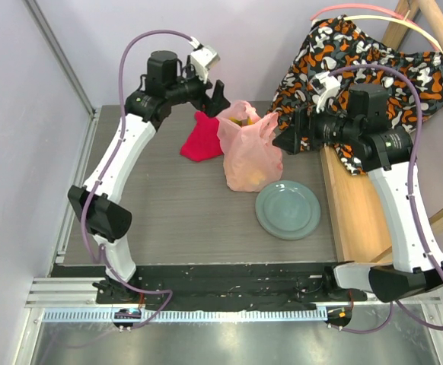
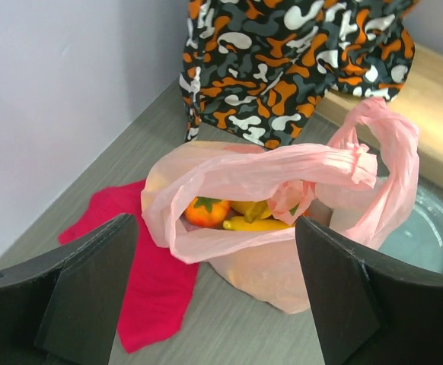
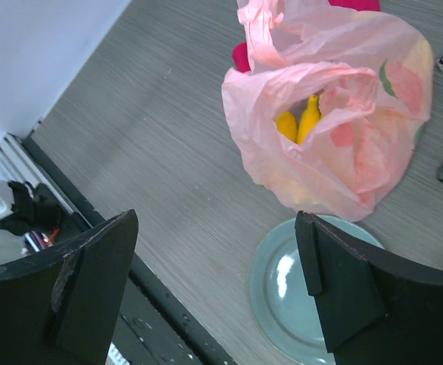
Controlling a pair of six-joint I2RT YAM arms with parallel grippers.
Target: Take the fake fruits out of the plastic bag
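The pink plastic bag [image 1: 250, 160] stands upright on the table with its mouth gaping and its handles up. Inside it, the left wrist view shows an orange fruit [image 2: 207, 212] with a green top beside a yellow fruit [image 2: 253, 224]. Two yellow pieces, one of them a long fruit [image 3: 309, 119], show through the opening in the right wrist view. My left gripper [image 1: 215, 99] hangs open above and left of the bag's mouth. On the bag's right, my right gripper [image 1: 290, 137] is open near a handle, nothing between its fingers. Lower contents are hidden by the bag.
A teal plate [image 1: 288, 210] lies empty in front of the bag. Red cloth [image 1: 202, 138] is behind it to the left. Camouflage fabric [image 1: 351, 68] drapes over a wooden frame [image 1: 355, 220] at the right. The table's left half is clear.
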